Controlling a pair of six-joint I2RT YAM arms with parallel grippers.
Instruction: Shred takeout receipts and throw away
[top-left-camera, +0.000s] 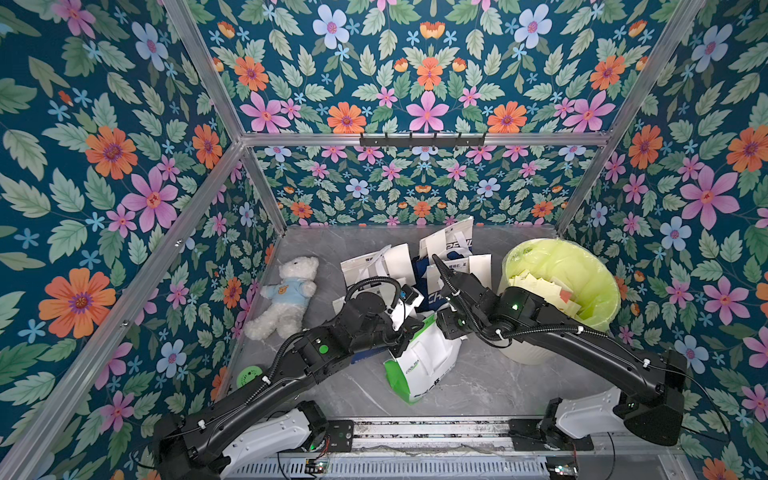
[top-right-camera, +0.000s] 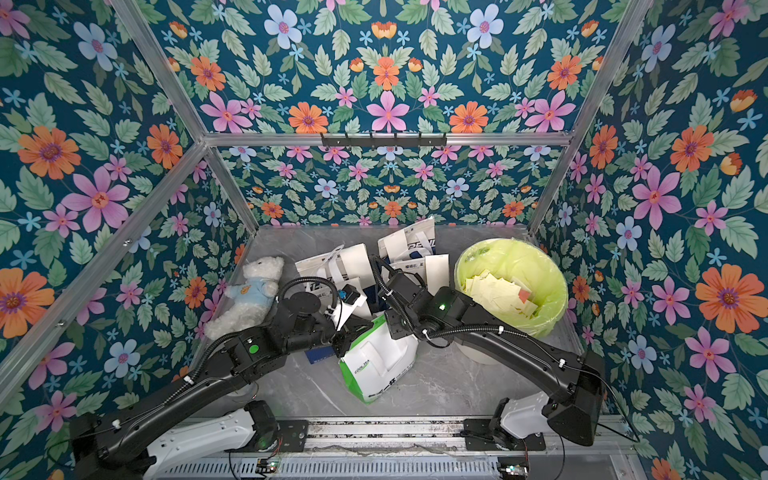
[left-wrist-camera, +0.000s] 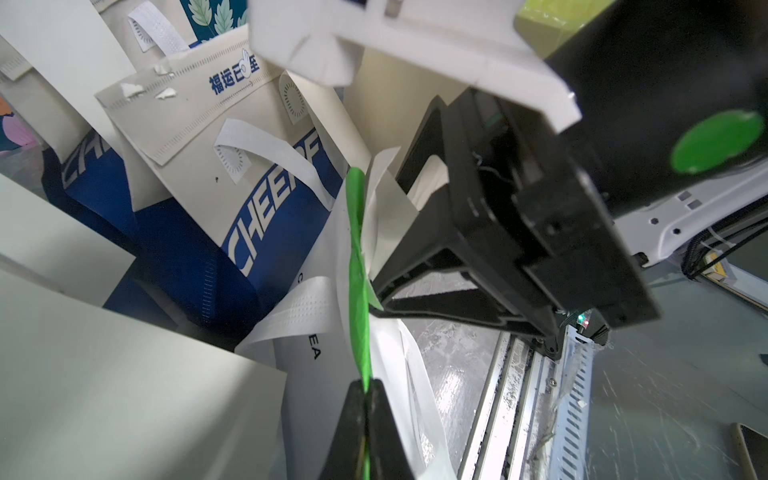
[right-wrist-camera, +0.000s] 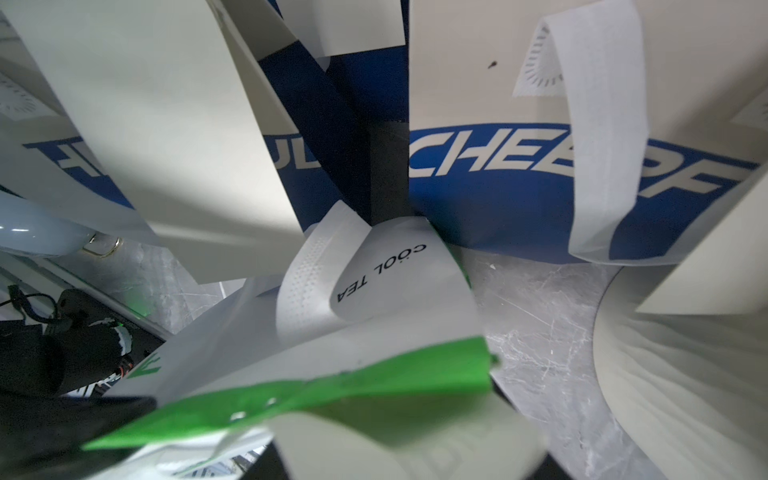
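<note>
A white and green COOL TEA bag (top-left-camera: 420, 368) lies at the table's front middle, both grippers over its top. My left gripper is shut on the bag's thin green edge in the left wrist view. My right gripper (top-left-camera: 452, 320) is at the bag's top right; in the right wrist view a pale, blurred piece lies at the bottom between its finger edges, and I cannot tell how its fingers stand. Behind stand several white and blue paper bags (right-wrist-camera: 496, 200).
A bin (top-right-camera: 544, 264) with a yellow liner and paper pieces stands at right. A white teddy bear (top-left-camera: 284, 300) lies at left. Bare table shows in front of the bag.
</note>
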